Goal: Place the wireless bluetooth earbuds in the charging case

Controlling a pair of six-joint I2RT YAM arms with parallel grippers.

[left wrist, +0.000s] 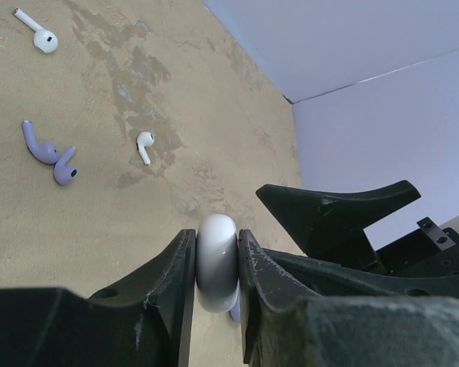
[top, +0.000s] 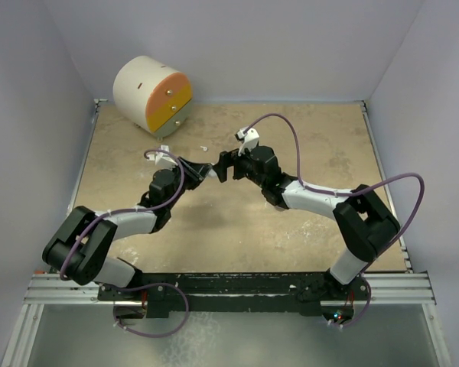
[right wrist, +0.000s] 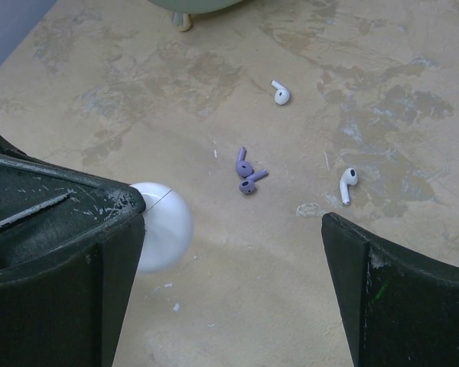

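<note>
My left gripper [top: 202, 172] is shut on the white charging case, held above the middle of the table; the case also shows at the left of the right wrist view [right wrist: 165, 229]. My right gripper [top: 228, 166] stands open just beside it, its dark fingers [right wrist: 394, 298] apart. On the table lie a white earbud [left wrist: 35, 30], a second white earbud [left wrist: 144, 146] and two lilac earbuds [left wrist: 40, 145] close together, all seen in both wrist views.
A cream cylindrical cabinet [top: 134, 92] with coloured drawers stands at the back left. The table [top: 321, 138] is clear at the back right and front.
</note>
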